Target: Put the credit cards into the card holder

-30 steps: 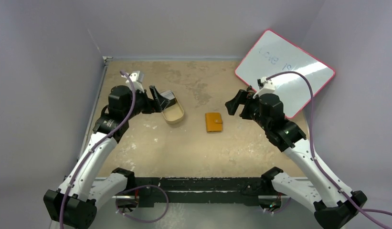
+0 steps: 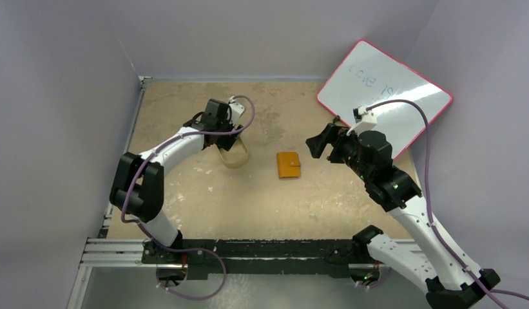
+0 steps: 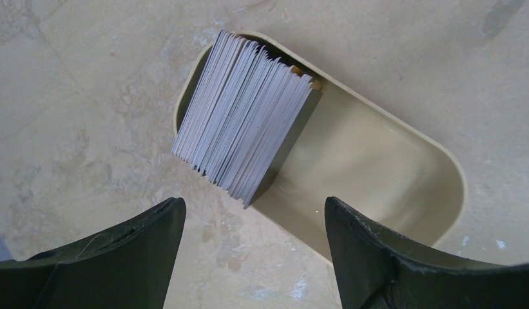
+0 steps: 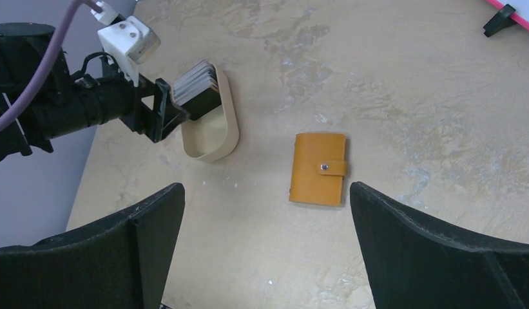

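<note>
A tight stack of credit cards (image 3: 245, 116) stands on edge at one end of a beige oval bin (image 3: 377, 164); the bin's other end is empty. My left gripper is over the bin with its fingers apart and nothing between them. From above, it hides the cards. The right wrist view shows the cards (image 4: 198, 87) beside the left gripper's fingers. The card holder, an orange-brown wallet with a snapped strap (image 4: 317, 168), lies closed on the table. My right gripper (image 2: 325, 149) hangs open and empty to the right of the card holder (image 2: 288, 165).
A whiteboard with a pink edge (image 2: 385, 90) leans at the back right. The table (image 2: 261, 209) is bare in front of the bin and the card holder. Grey walls border the work area.
My left gripper has moved right, from beside the bin to over its card end, and its fingers are closer together than before. The right arm has shifted only slightly.
</note>
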